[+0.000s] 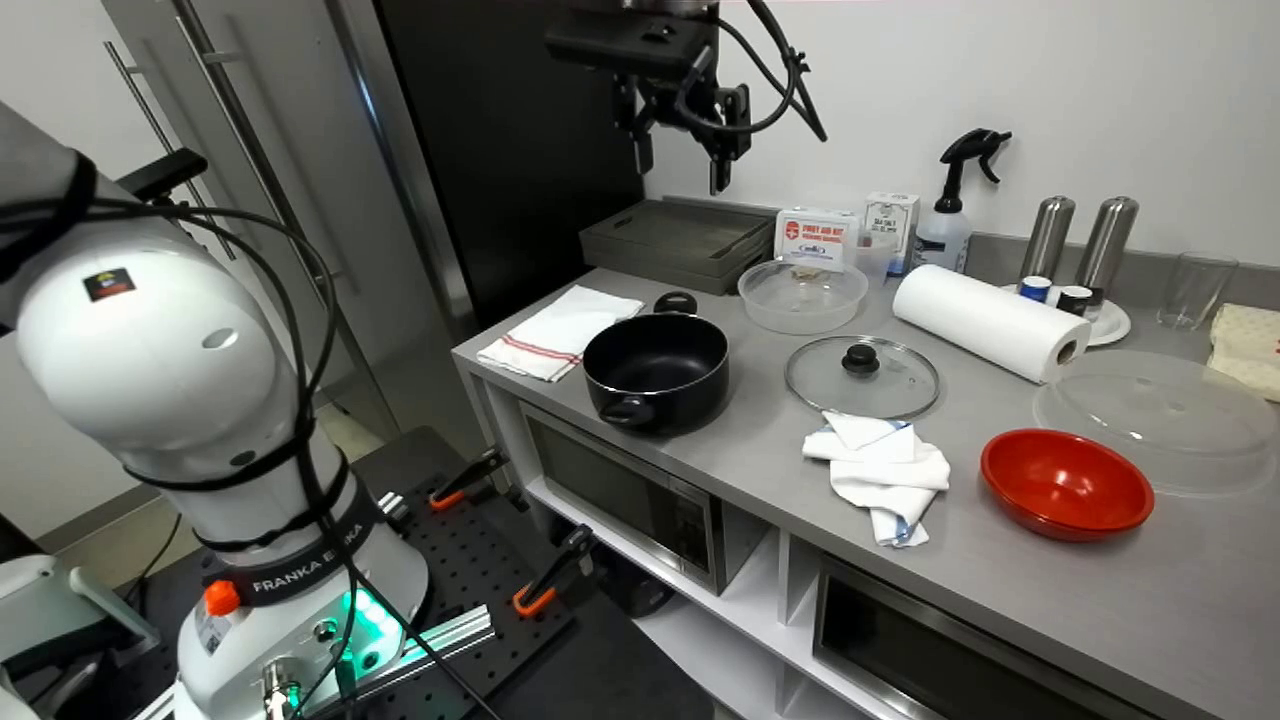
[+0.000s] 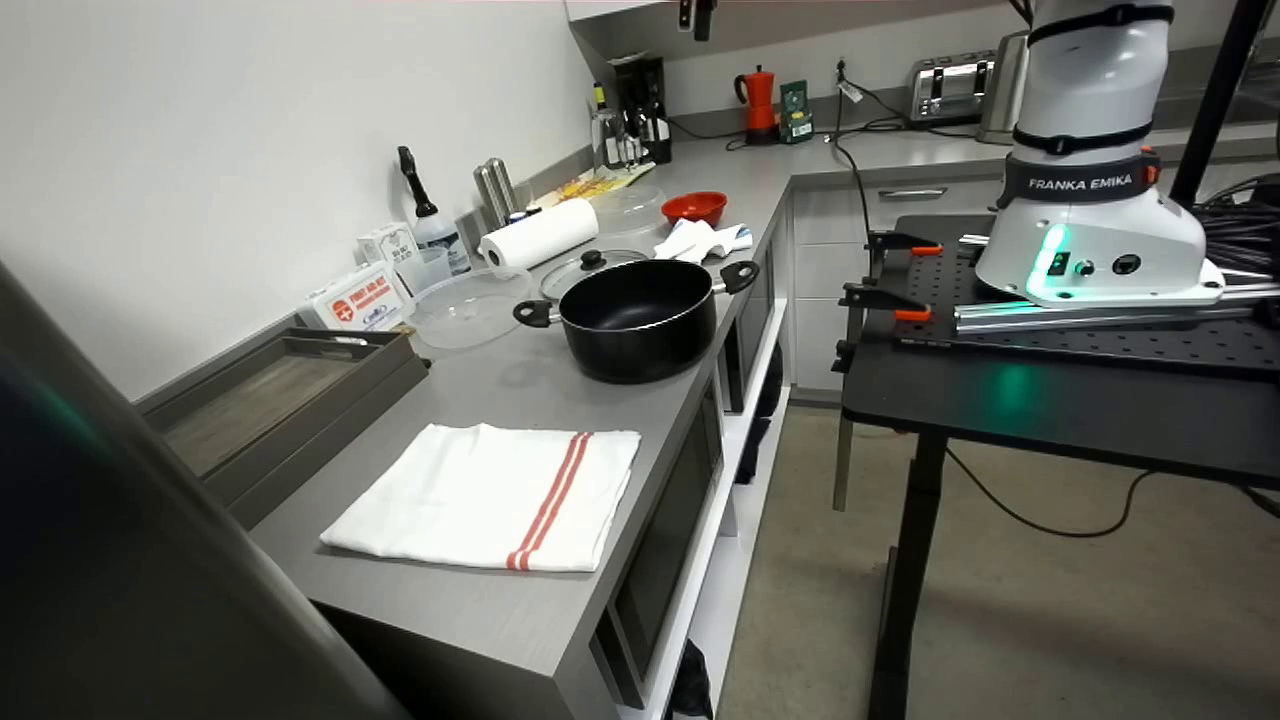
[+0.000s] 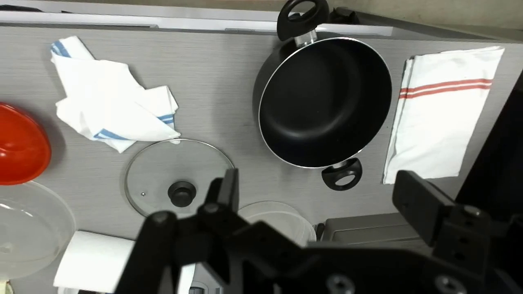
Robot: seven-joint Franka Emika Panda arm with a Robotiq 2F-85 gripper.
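Observation:
High over the counter, my gripper (image 1: pixel 681 178) hangs open, its fingers wide apart and nothing between them. Below it stands an empty black pot (image 1: pixel 657 360) without a cover, near the counter's front edge. Its glass lid (image 1: pixel 863 377), with a black knob, lies flat to the pot's right in exterior view 1. A crumpled white cloth with blue stripes (image 3: pixel 105 100) lies close by the lid's rim. On the pot's other side is a folded white towel with red stripes (image 2: pixel 492 492). A red bowl (image 1: pixel 1066 482) sits farther along the counter.
Along the wall are a grey tray (image 1: pixel 672 240), a first aid kit (image 1: pixel 817 236), a clear plastic container (image 1: pixel 801 296), a spray bottle (image 1: pixel 947 228) and a paper towel roll (image 1: pixel 990 322). A clear plastic cover (image 1: pixel 1155 420) lies behind the bowl. Bare counter shows at the right front.

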